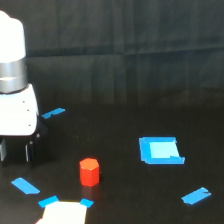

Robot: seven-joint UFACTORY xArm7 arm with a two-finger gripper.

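A red block with a hexagonal outline (89, 172) stands on the dark table, left of the middle. My gripper (15, 156) is at the left edge of the camera view, pointing down, to the left of the block and apart from it. Its dark fingers are spread, and nothing shows between them. Part of the arm is cut off by the frame's edge.
To the right lies a pale blue square edged with blue tape (162, 151). A white piece (64, 214) sits at the bottom edge with blue tape beside it. Loose tape strips mark the table at left (25, 186) and right (196, 196). Between block and square the table is clear.
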